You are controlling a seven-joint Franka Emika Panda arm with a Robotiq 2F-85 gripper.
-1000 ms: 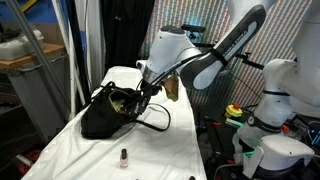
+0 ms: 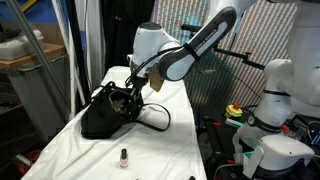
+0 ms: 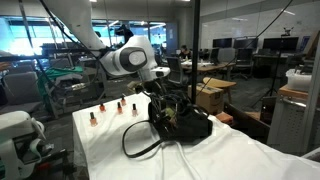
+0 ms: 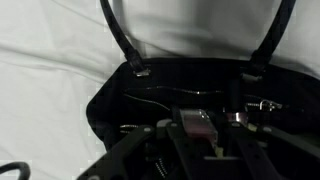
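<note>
A black handbag [image 2: 97,118] with long straps stands on the white-covered table, its mouth facing up. My gripper [image 2: 128,95] is at the bag's mouth, and exterior view 2 also shows the gripper [image 3: 168,112] there. From the wrist view, the bag's zipped opening [image 4: 150,101] lies under my dark fingers. A small reddish-pink item [image 4: 198,124] shows between them, and the fingers are shut on it. Its lower part is hidden by the fingers and the dark interior.
One small bottle with a dark cap [image 2: 124,158] stands on the table in front of the bag. Several similar bottles [image 3: 93,119] are spread over the table's far left in exterior view 2. A bag strap [image 3: 127,143] loops across the cloth.
My arm's elbow has shifted left and slightly up in exterior view 1. The gripper stays around the bag's mouth, and the bag and the bottle in front look unmoved.
</note>
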